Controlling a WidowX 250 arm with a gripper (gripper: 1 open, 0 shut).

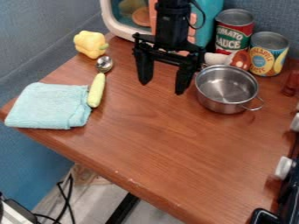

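My black gripper (165,77) hangs over the back middle of the wooden table, fingers apart and nothing between them. Just right of it sits a steel pot (225,87). To the left lie a spoon with a pale yellow handle (97,87) and a folded light blue towel (49,106). A yellow pepper (89,43) rests at the back left.
Tomato sauce can (232,32), yellow can (267,56), small red items and a teal toy microwave (118,18) crowd the back. Stove knobs line the right edge. The front of the table (158,166) is clear.
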